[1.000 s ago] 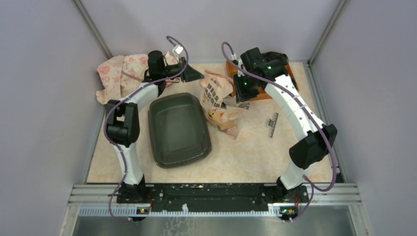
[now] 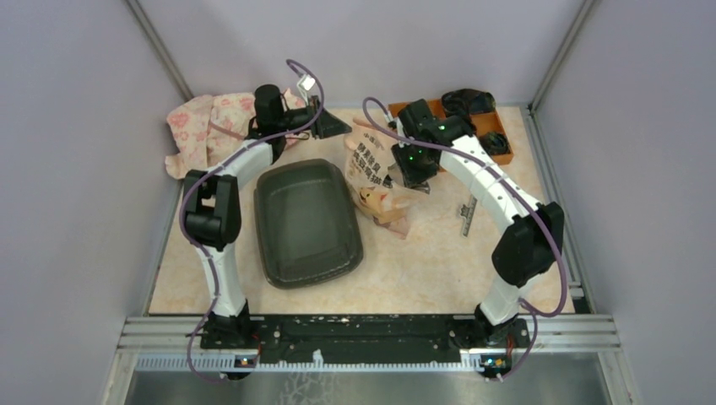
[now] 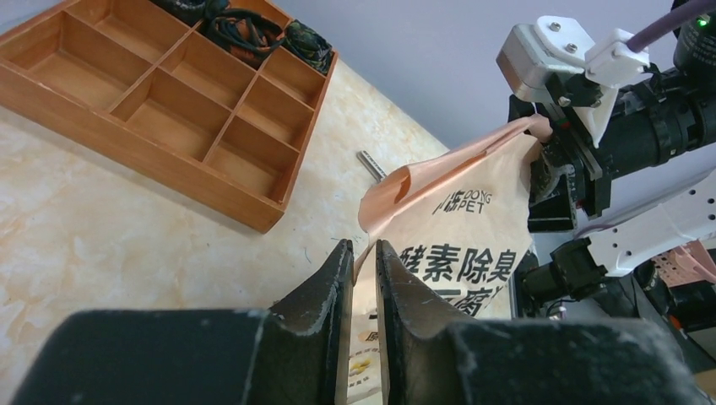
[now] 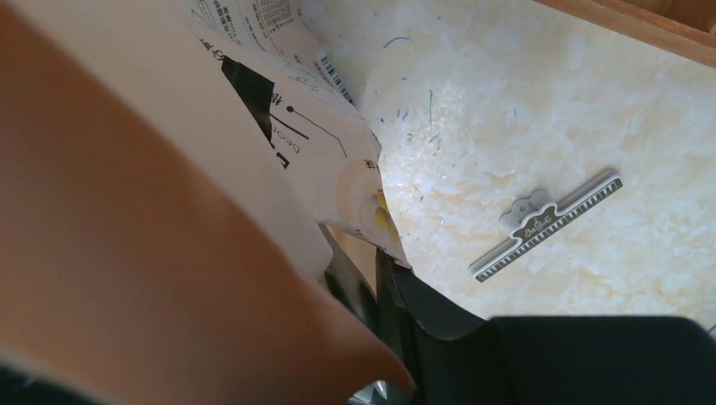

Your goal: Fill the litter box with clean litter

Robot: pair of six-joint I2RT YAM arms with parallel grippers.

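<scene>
The dark grey litter box lies with its bare floor showing. Beside it stands the pale, printed litter bag, its upper part raised. Reaching in from the left, my left gripper meets the bag's upper corner. In the left wrist view, the narrow gap between its fingers has the bag's edge in it, but a firm hold cannot be told. My right gripper is open at the bag's right side. In the right wrist view the bag's film blurs over much of the gripper; one dark finger shows against the edge.
A wooden divided tray with dark bundles stands behind the right arm. A grey clip lies on the table to the right. Flowered cloth covers the back left. The front right tabletop is clear.
My right arm has swung left and slightly forward, bringing its open gripper onto the bag's right side. The left arm and the litter box look unchanged.
</scene>
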